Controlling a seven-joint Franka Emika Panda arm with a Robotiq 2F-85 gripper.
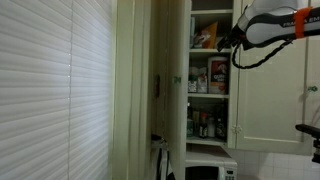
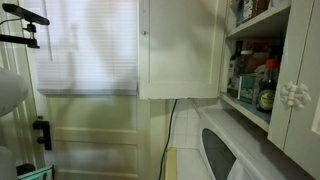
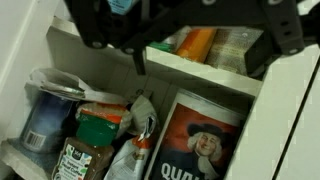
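Note:
My gripper is open in the wrist view, its dark fingers spread wide with nothing between them. Behind the gap runs a white shelf edge. Below that edge stand a Quaker canister, an instant coffee jar with a green lid, a dark container and a crumpled packet. On the shelf above, an orange item is partly hidden by the gripper. Exterior view 1 has the gripper at the open cupboard's right side, level with its upper shelves.
The open cupboard door bounds the left side, and a closed door lies right. Several bottles fill a lower shelf. A white microwave sits beneath. Exterior view 2 shows bottles near the shelf's edge.

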